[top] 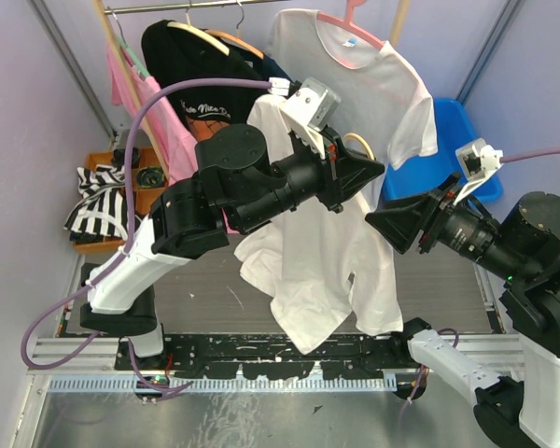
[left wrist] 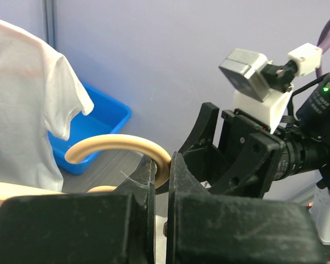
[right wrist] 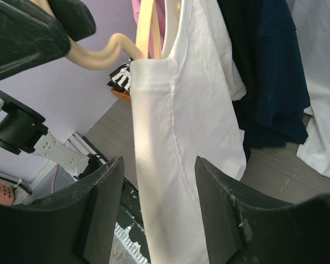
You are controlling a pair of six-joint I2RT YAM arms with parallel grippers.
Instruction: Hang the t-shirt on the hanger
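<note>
My left gripper [top: 377,172] is shut on the pale wooden hanger [top: 358,142], just below its curved hook. The left wrist view shows the hook [left wrist: 121,143] rising from between the fingertips. A white t-shirt [top: 303,271] hangs beneath that gripper, its lower end loose over the floor. In the right wrist view the hanger [right wrist: 145,27] runs down to the upper edge of the shirt [right wrist: 179,115]; how far it goes inside is hidden. My right gripper is open, its fingers to either side of the hanging cloth in view; contact cannot be told.
Behind, a rack holds black shirts [top: 182,70], pink clothing [top: 168,126] and another white shirt [top: 355,93] on a pink hanger. A blue bin [top: 457,140] stands at the back right, an orange crate [top: 149,201] with striped cloth at left.
</note>
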